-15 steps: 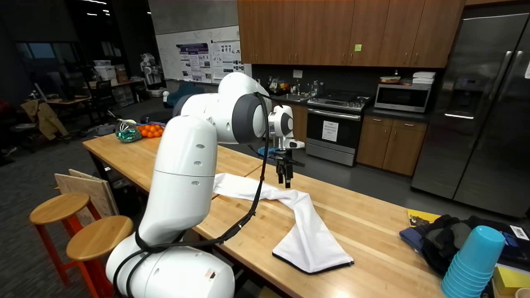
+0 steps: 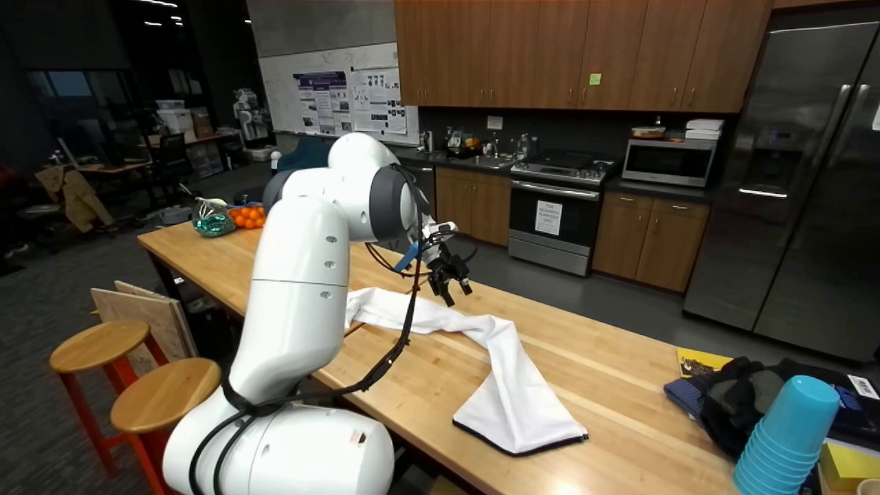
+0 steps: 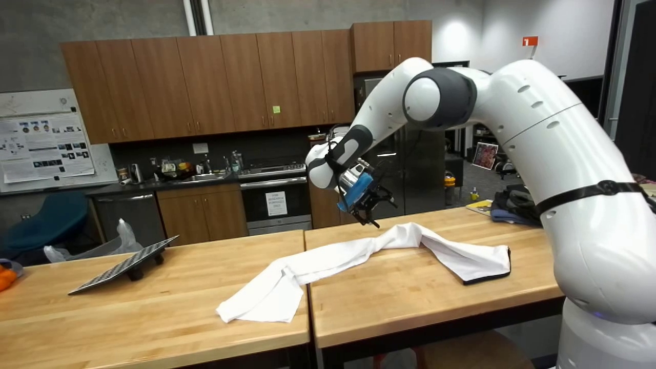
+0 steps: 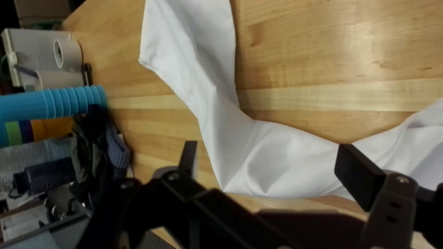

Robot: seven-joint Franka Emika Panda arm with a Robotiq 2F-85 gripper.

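A long white cloth point(image 2: 515, 388) lies crumpled and bent across the wooden table, its dark-edged end spread flat toward the near side. In exterior view 2 the cloth point(image 3: 335, 258) bridges the seam between two tabletops. My gripper point(image 2: 452, 297) hangs over the table, tilted, a little beyond the cloth's far edge. Its black fingers stand wide apart in the wrist view, where the gripper has the cloth point(image 4: 265, 162) below and ahead of it. Nothing is between the fingers.
Stacked blue cups point(image 2: 788, 437) and a heap of dark clothing point(image 2: 742, 396) occupy the table's right end. A tilted dark panel point(image 3: 126, 267) stands on the other tabletop, and oranges point(image 2: 247, 217) sit at its far end. Bare wood surrounds the cloth.
The arm has swung left in exterior view 1, and my gripper has gone from pointing straight down to a tilt. The cloth looks unmoved.
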